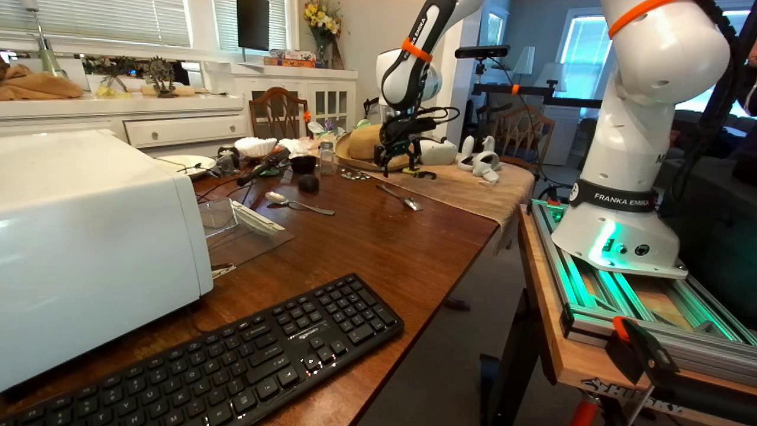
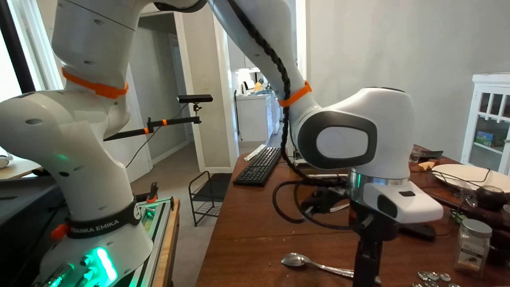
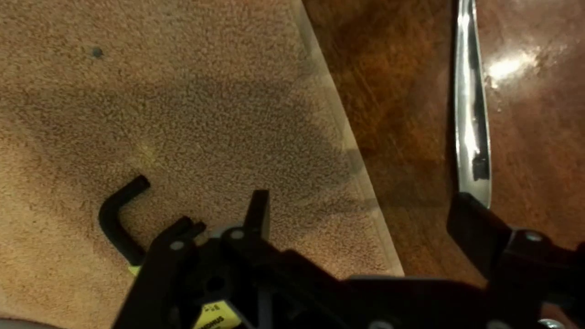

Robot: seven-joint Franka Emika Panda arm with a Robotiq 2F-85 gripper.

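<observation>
My gripper stands open above the table, with nothing held between its fingers. In the wrist view, one finger [image 3: 257, 214] is over the tan towel and the other overlaps the handle end of a silver spoon [image 3: 472, 120]. That spoon [image 2: 315, 266] lies on the bare wood close to the towel's edge. A black hex-key tool [image 3: 118, 225] with a yellow label rests on the towel [image 3: 219, 126], partly hidden beneath the gripper's left side.
Another spoon [image 1: 312, 208] with something white in its bowl lies farther left. A glass jar [image 2: 473, 246] and clear glass pieces [image 2: 432, 276] are nearby. A straw hat, a white headset and controllers [image 1: 486, 164] occupy the towel. The wood before the keyboard [image 1: 305, 341] is mostly clear.
</observation>
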